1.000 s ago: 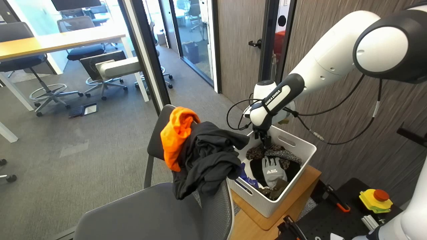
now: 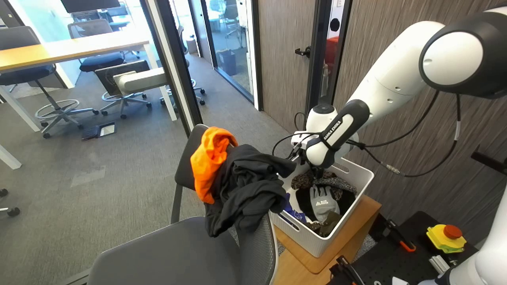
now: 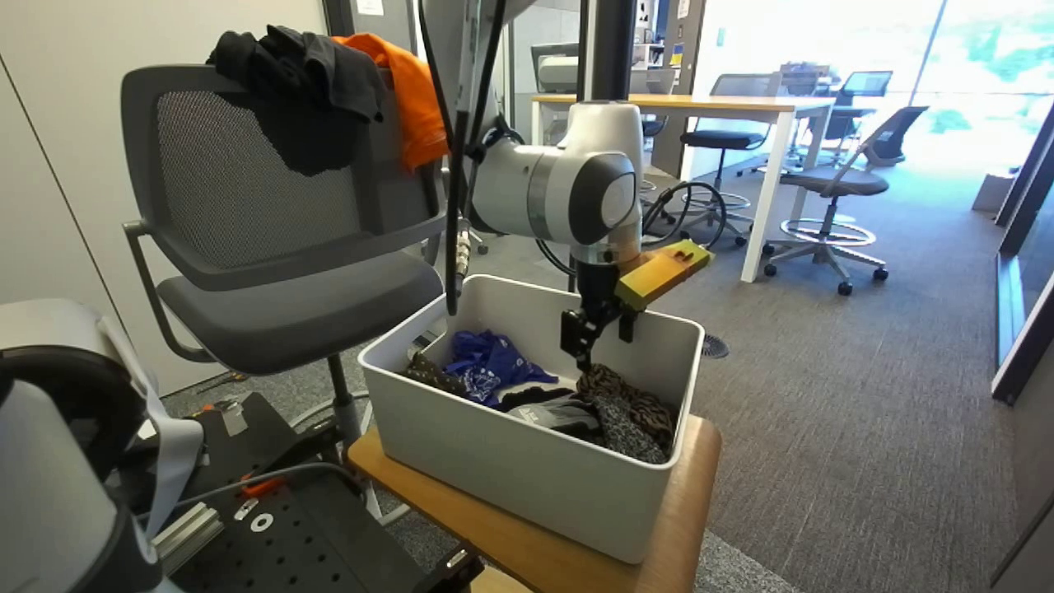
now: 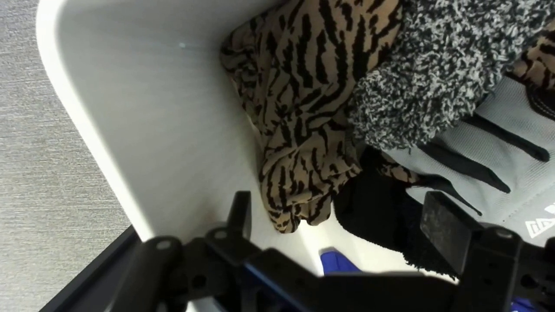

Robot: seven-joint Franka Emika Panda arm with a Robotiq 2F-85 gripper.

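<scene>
My gripper is open, its two dark fingers [image 4: 441,229] wide apart with nothing held between them. In exterior view 2 the gripper [image 3: 600,341] points down inside a white basket [image 3: 514,491], just above a brown and black tiger-striped cloth [image 3: 644,400]. From the wrist, the striped cloth [image 4: 307,104] runs along the basket wall, its lower end near the space between the fingers. A speckled grey fuzzy cloth [image 4: 442,67] lies against it, with a grey glove [image 4: 499,132] alongside. A blue patterned cloth [image 3: 489,361] rests farther along the basket.
The basket stands on a wooden stool [image 3: 697,464]. Beside it, a grey chair [image 2: 164,256] carries a black garment [image 2: 252,180] and an orange one [image 2: 209,164] over its back. A yellow box with a red button [image 2: 446,237] sits on the black base plate.
My arm has shifted to the right in exterior view 1, and the gripper sits slightly lower in the basket. The basket has moved very slightly; the clothes look much the same.
</scene>
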